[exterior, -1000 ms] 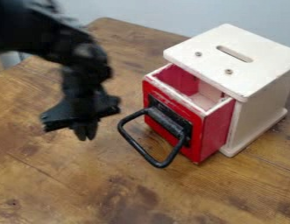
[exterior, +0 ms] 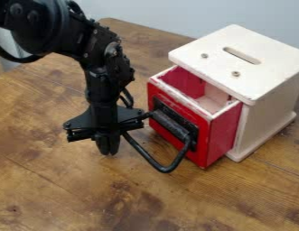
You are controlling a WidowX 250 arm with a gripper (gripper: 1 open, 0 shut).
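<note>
A white wooden box (exterior: pixel 256 63) stands on the right with a red-fronted drawer (exterior: pixel 214 137) pulled partway out. The drawer has a black looped handle (exterior: pixel 165 167) hanging forward. My black gripper (exterior: pixel 107 141) is low over the table, left of the drawer front and beside the handle loop, partly overlapping it in view. Whether anything sits between its fingertips is unclear.
The wooden table (exterior: pixel 67 189) is bare in the front and left. A light wall runs along the back.
My arm has moved right toward the drawer from further left, arriving beside the handle. The drawer looks unmoved.
</note>
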